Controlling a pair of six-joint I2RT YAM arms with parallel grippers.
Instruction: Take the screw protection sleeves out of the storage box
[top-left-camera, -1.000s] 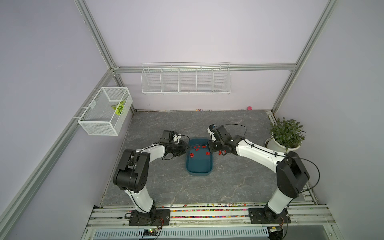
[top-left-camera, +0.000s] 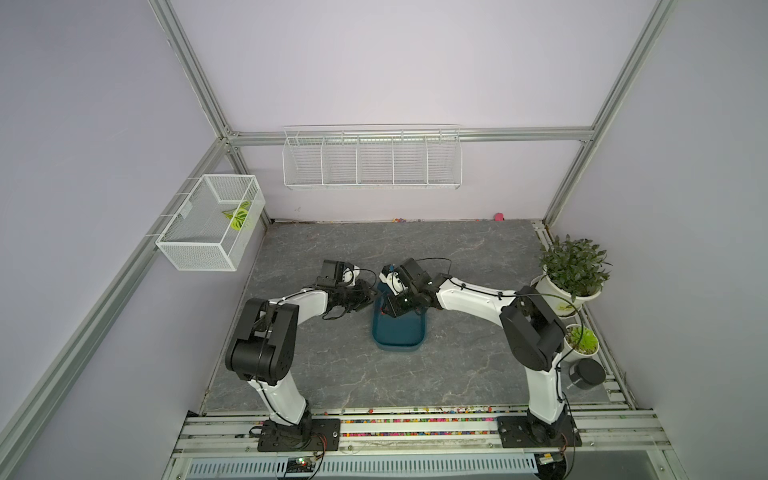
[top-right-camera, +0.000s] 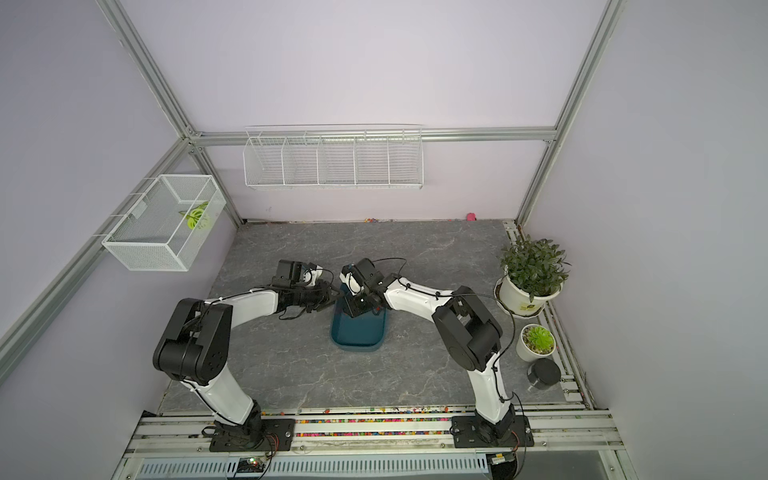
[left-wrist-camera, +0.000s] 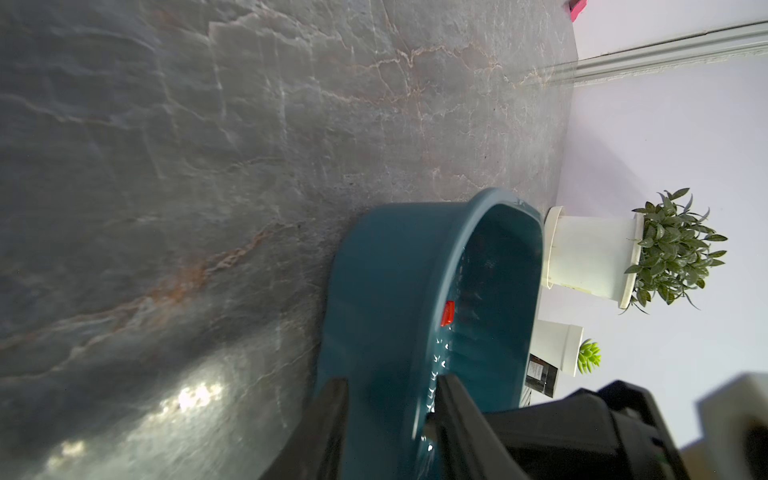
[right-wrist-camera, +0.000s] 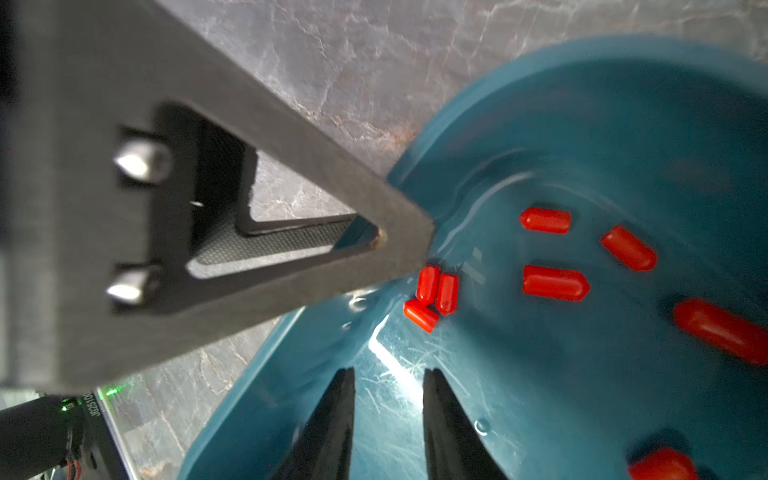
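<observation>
Several red sleeves (right-wrist-camera: 556, 283) lie scattered on the floor of the teal storage box (top-left-camera: 400, 347). A close cluster of three, one of them this sleeve (right-wrist-camera: 448, 294), rests by the box's left wall. My left gripper is shut on the box's left wall, with one finger outside and one inside. Over the box interior, my right gripper is pointing down, its fingers apart and only box floor showing between them. In the top views the right gripper covers most of the sleeves.
Close beside the right gripper, the left gripper's finger frame (right-wrist-camera: 336, 264) reaches over the box wall. Potted plants (top-left-camera: 573, 268) and a dark cup (top-left-camera: 587, 373) stand at the right edge. Grey table (top-left-camera: 472, 376) in front of the box is clear.
My right gripper has moved left from the box's right edge to over its left part, now covering the sleeves from above. The left arm and the box have stayed in place.
</observation>
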